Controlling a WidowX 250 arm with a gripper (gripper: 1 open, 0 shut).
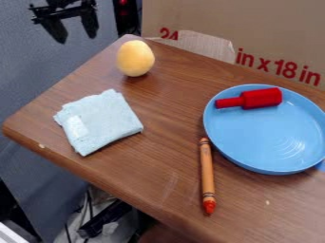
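Note:
My black gripper (pixel 74 28) hangs at the top left, off the table's edge, with its fingers apart and nothing visible between them. A yellow, rounded object (pixel 135 58) sits near the back corner of the wooden table. A folded pale blue cloth (pixel 97 121) lies at the left. At the right a blue plate (pixel 264 141) holds a red cylindrical object with a narrow handle (pixel 259 98). An orange crayon with a red tip (pixel 207 178) lies just left of the plate.
A cardboard box (pixel 235 28) stands behind the table (pixel 152 180). The middle of the tabletop, between cloth, yellow object and plate, is clear. Cables and equipment show below the table's left edge.

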